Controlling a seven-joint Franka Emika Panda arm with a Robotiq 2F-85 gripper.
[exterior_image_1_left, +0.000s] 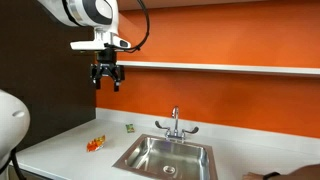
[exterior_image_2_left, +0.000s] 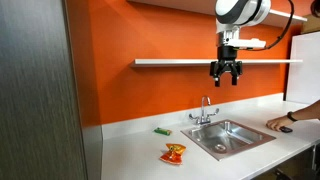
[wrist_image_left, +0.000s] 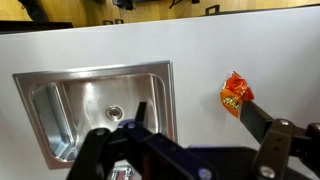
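My gripper hangs high above the white counter with its fingers spread apart and nothing between them. In the wrist view the two dark fingers stand far apart, over the strip between sink and packet. A crumpled orange-red packet lies on the counter to the right of the sink there; it also shows as a red and yellow packet in exterior view 2. Farther back on the counter lies a small green item. The steel sink is empty as far as it shows.
A tall curved faucet with side handles stands behind the sink. Above the counter runs a white shelf along the orange wall. A person's hand rests by a dark object at the counter's right. Bare counter surrounds the packet.
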